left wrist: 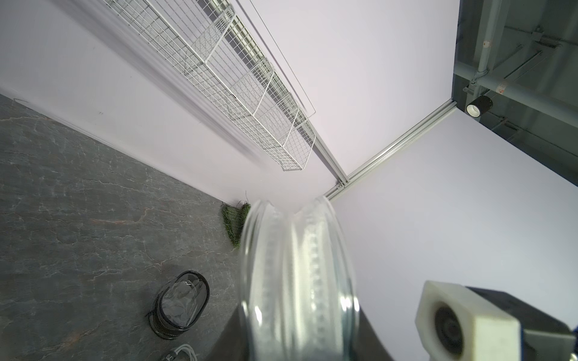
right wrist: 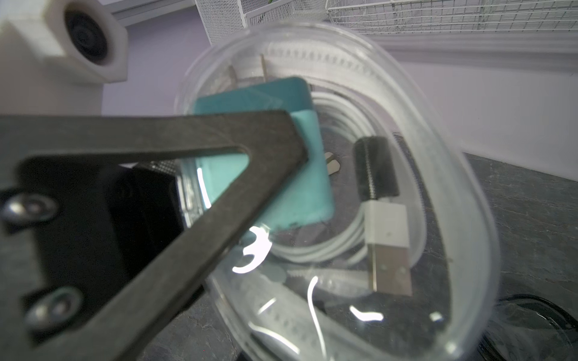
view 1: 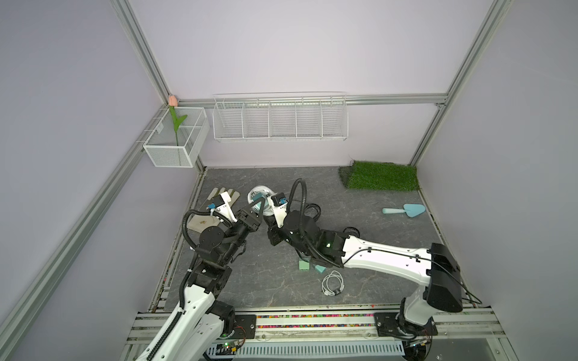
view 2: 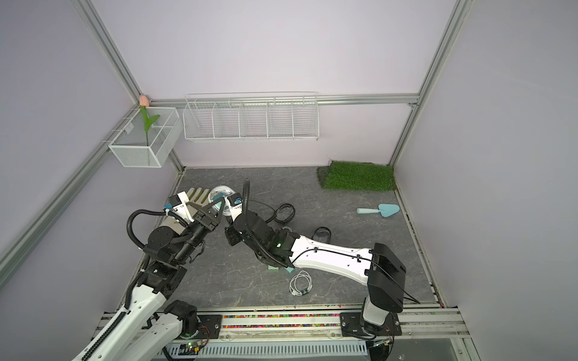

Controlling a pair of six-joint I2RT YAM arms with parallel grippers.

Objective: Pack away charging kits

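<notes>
My left gripper [view 1: 263,204] is shut on a round clear case [right wrist: 463,228], raised above the floor. Through the clear side in the right wrist view, a teal charger [right wrist: 316,174] and a coiled white cable [right wrist: 388,228] are inside; one dark left finger [right wrist: 265,138] lies across the charger. Edge-on in the left wrist view, the case [left wrist: 298,276] shows two rims with a narrow gap at the top. My right gripper [view 1: 272,227] is close to the case from the right; its fingertips are hidden or too small to judge, and contact cannot be told.
On the floor lie a black-rimmed clear case [left wrist: 180,303], a green block [view 1: 304,264], a teal piece [view 1: 320,269] and a white cable coil [view 1: 332,282]. A glove [view 1: 201,223] is at left, turf [view 1: 382,175] and a trowel [view 1: 412,210] at right. The wall basket [view 1: 280,120] is empty.
</notes>
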